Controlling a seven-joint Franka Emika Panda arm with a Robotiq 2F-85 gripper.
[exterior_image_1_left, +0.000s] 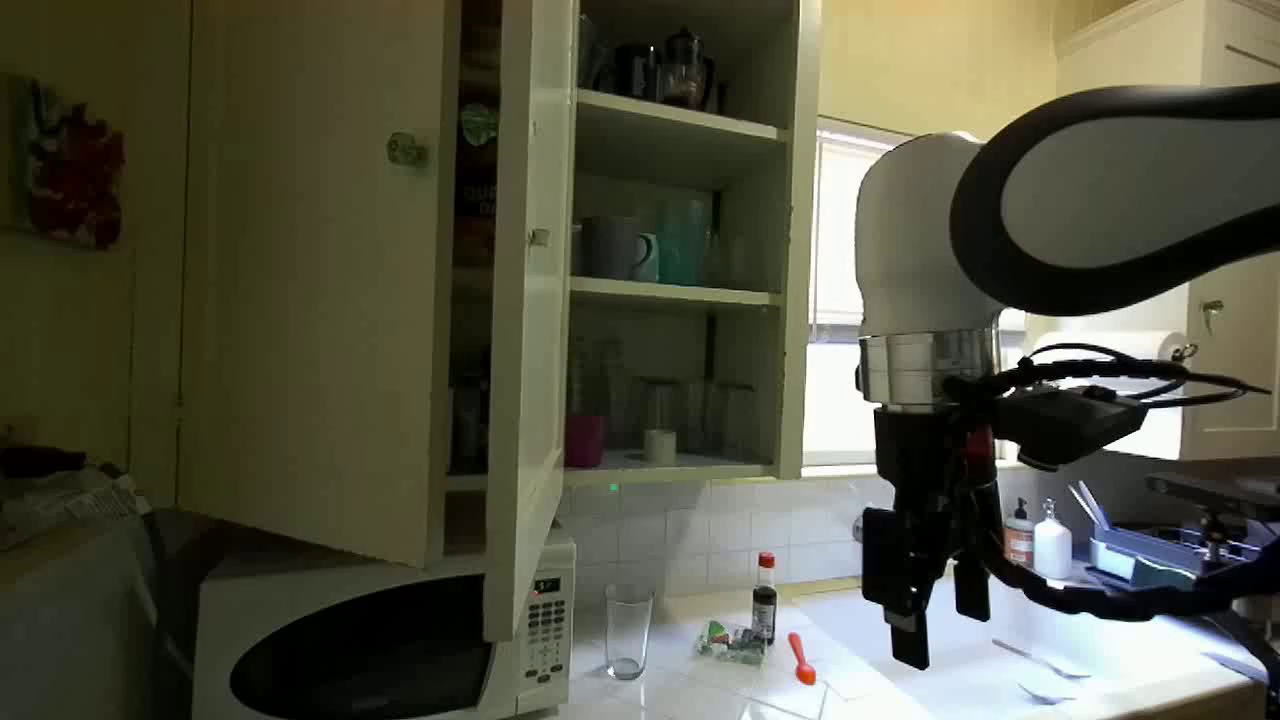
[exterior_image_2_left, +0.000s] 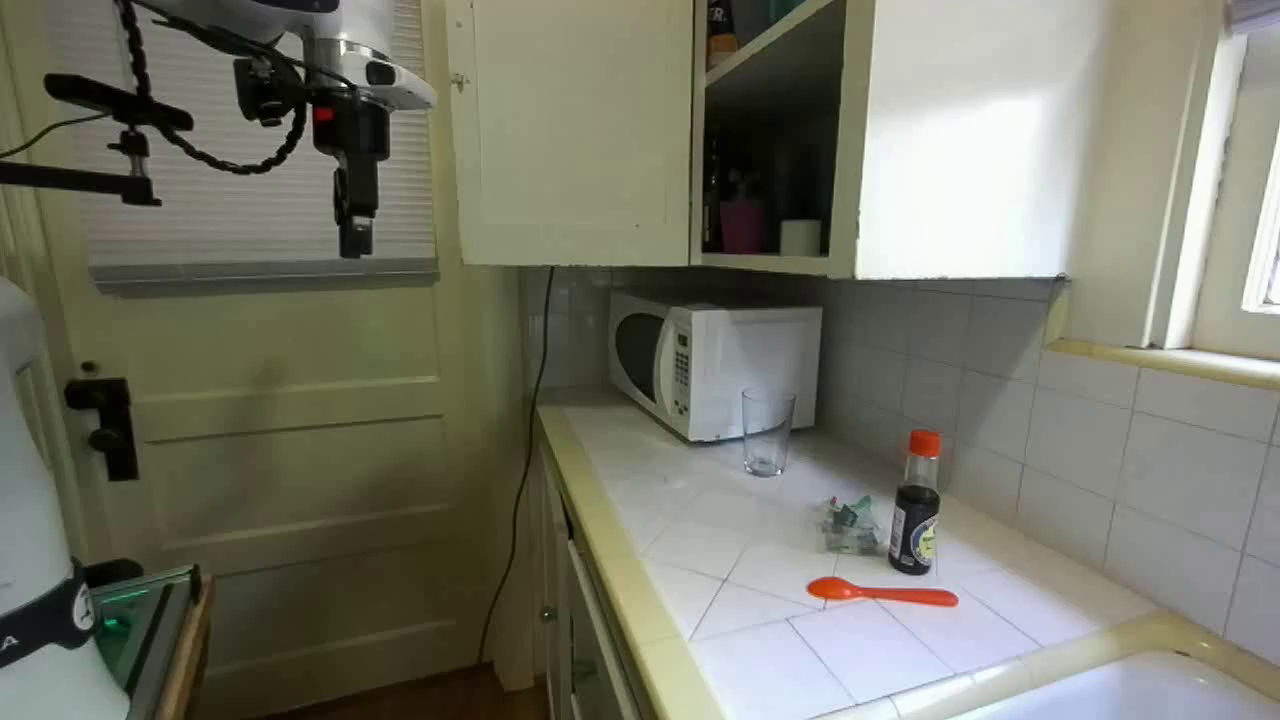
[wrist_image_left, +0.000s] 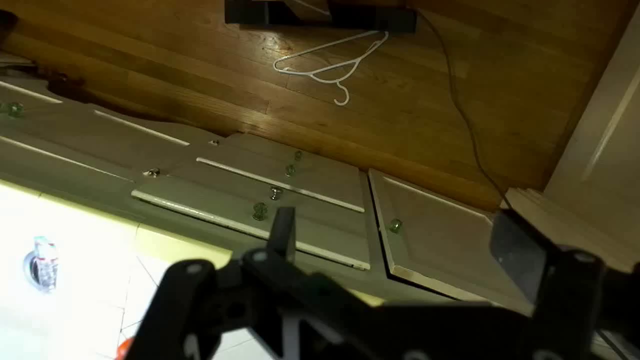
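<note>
My gripper (exterior_image_1_left: 942, 624) points down with its fingers apart and nothing between them. In exterior view 2 the gripper (exterior_image_2_left: 356, 238) hangs high in front of the door, well away from the counter. The counter holds a clear glass (exterior_image_2_left: 767, 434) by the microwave and a dark sauce bottle (exterior_image_2_left: 915, 516) with a red cap. Beside that bottle lies a small crumpled clear-and-green packet (exterior_image_2_left: 849, 526). An orange spoon (exterior_image_2_left: 882, 593) rests in front of them. In the wrist view both fingers (wrist_image_left: 520, 255) spread wide above the cabinet fronts and floor.
A white microwave (exterior_image_2_left: 744, 370) stands in the corner beneath a cabinet whose door (exterior_image_1_left: 528, 324) hangs open. Its shelves (exterior_image_1_left: 672, 290) hold mugs and glasses. A sink (exterior_image_1_left: 972, 660) with utensils lies to the right. A white hanger (wrist_image_left: 324, 71) is on the floor. The counter's front left is clear.
</note>
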